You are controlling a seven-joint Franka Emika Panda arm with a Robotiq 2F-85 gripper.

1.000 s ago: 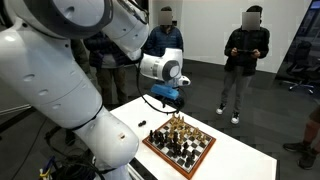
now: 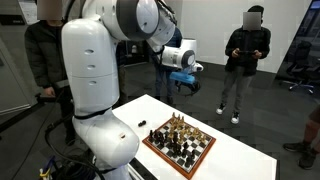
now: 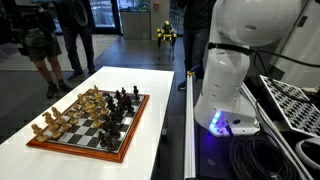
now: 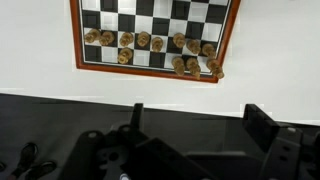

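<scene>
A chessboard (image 2: pixel 207 152) with a brown border lies on the white table, gold pieces (image 3: pixel 70 113) along one side and dark pieces (image 3: pixel 118 122) along the other. My gripper hangs raised beyond the gold side of the board. Its two dark fingers (image 4: pixel 132 118) stand wide apart, open, with nothing between them. In the wrist view several gold pieces (image 4: pixel 125 56) show on the board, some bunched near one corner; the dark pieces are out of that view. The gripper is well clear of every piece.
The white table (image 2: pixel 238 160) has a small dark object lying beside the board. Two small dark objects (image 2: pixel 141 122) lie near its left edge. A person (image 2: pixel 245 55) stands behind the table. Cables (image 3: pixel 262 158) lie near the arm's base.
The arm has risen and drawn away from the board, toward the upper right of exterior view 1. The board and its pieces look unchanged.
</scene>
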